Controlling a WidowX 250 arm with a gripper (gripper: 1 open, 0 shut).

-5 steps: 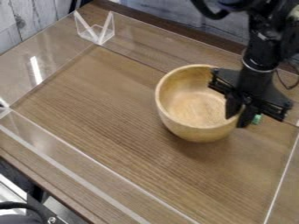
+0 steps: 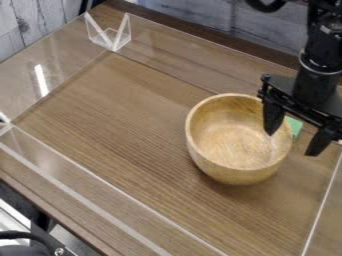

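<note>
My black gripper (image 2: 293, 135) is at the right, open, with its fingers pointing down at the right rim of a large tan wooden bowl (image 2: 230, 150). One finger is beside that rim, the other out to the right over the table. Whether either touches the bowl is unclear. A small green object (image 2: 295, 126) lies behind the fingers, partly hidden by them.
The wooden table (image 2: 100, 125) is clear to the left and in front of the bowl. A clear V-shaped plastic piece (image 2: 111, 32) stands at the back left. Dark space shows beyond the table's lower-left edge.
My gripper has risen slightly and moved right from over the bowl's rim, its fingers now more clearly spread. The bowl sits a little farther forward than a second ago.
</note>
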